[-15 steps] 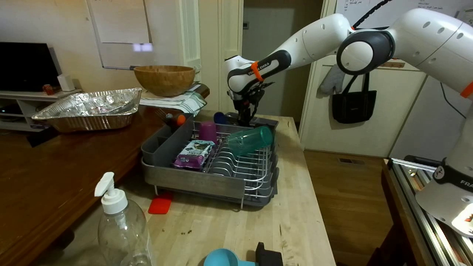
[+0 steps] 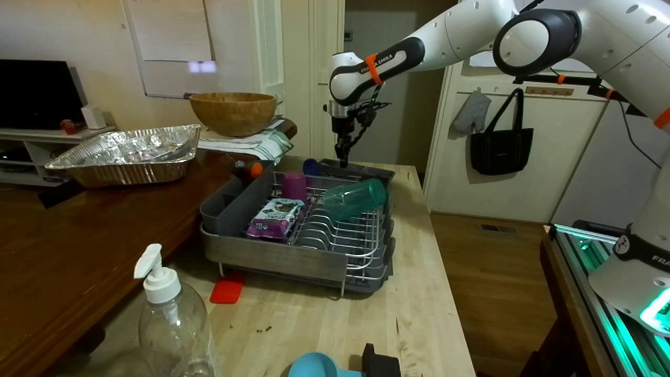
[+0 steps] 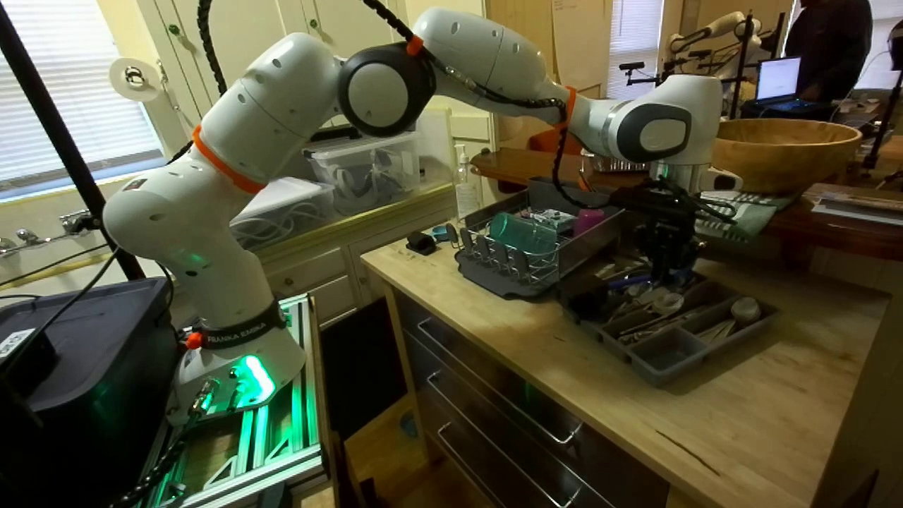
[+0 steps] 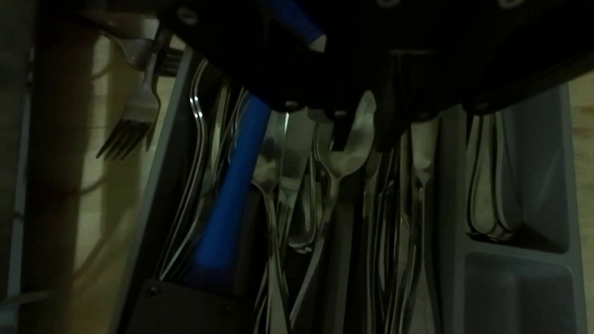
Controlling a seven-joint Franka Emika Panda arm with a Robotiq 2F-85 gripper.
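Note:
My gripper (image 3: 673,267) points straight down into the grey cutlery tray (image 3: 660,368), which stands behind the dish rack. In the dim wrist view the dark fingertips come down from the top, on either side of a metal spoon's bowl (image 4: 359,139). The gripper is shut on this spoon, though the contact is deep in shadow. Its handle slants down to the left among other cutlery. To the left lies a blue-handled utensil (image 4: 234,189). Several spoons (image 4: 484,183) sit in the right compartment.
Beside the tray stands the dish rack (image 2: 276,258), holding a teal cup (image 2: 355,200), a purple cup (image 2: 294,186) and a purple packet (image 2: 276,217). Loose forks (image 4: 136,105) lie outside the tray's left wall. Bare counter (image 3: 804,406) surrounds the tray's far end.
My wrist has turned from tilted to nearly upright, and the gripper has shifted slightly left in exterior view 1. The base light has gone from white to green. The rack is unmoved.

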